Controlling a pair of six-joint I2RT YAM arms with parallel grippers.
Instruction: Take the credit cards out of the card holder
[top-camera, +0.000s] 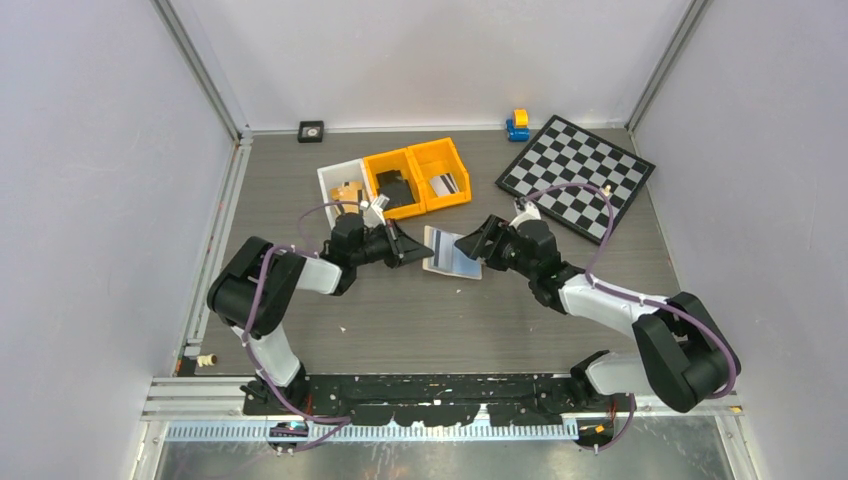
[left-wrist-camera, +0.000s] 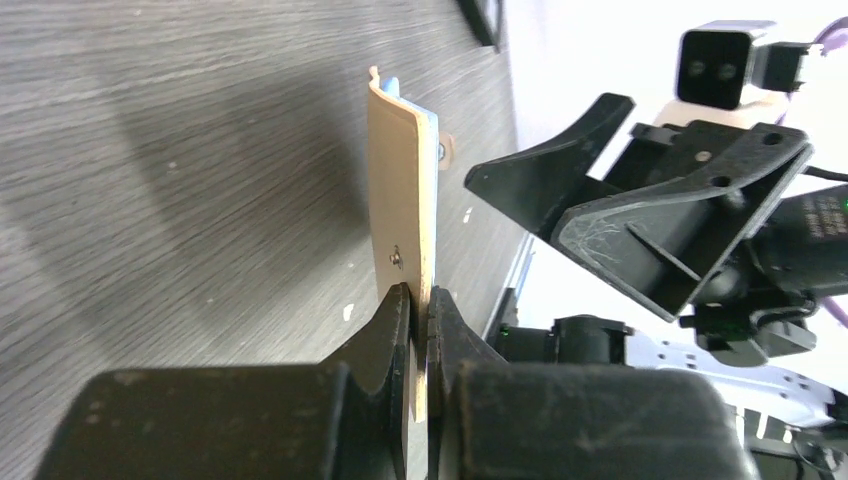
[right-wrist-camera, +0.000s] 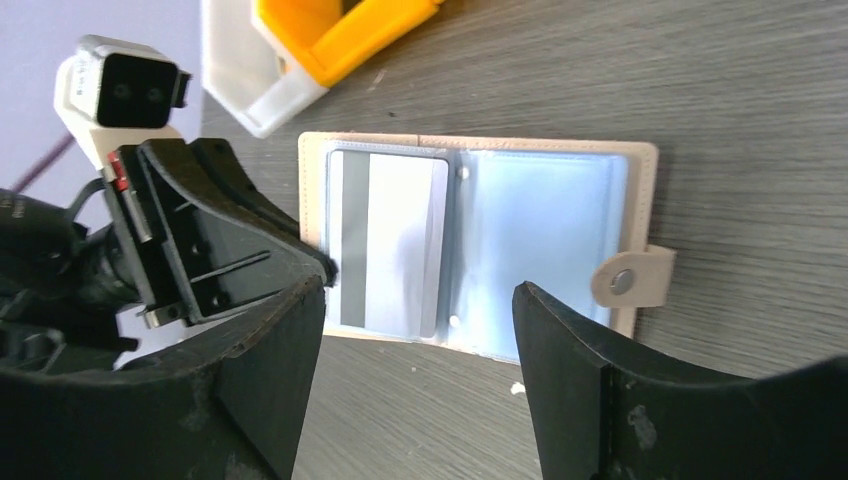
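My left gripper (top-camera: 430, 255) is shut on the left edge of the tan card holder (left-wrist-camera: 395, 200), which hangs above the table, opened out. Seen from the right wrist, a white card (right-wrist-camera: 395, 240) with a grey stripe sits in the holder's left clear pocket. The right pocket (right-wrist-camera: 540, 240) looks light blue, and I see no card in it. My right gripper stands open in front of the holder's inner face, its fingers (right-wrist-camera: 570, 345) apart with nothing held between them. A tan snap tab (right-wrist-camera: 640, 277) sticks out at the holder's right edge.
Behind the left arm are a white bin (top-camera: 326, 180) and an orange two-part bin (top-camera: 430, 150); striped cards (top-camera: 444, 184) lie in its right compartment. A chessboard (top-camera: 575, 172) lies back right. Clear table stretches in front of the holder.
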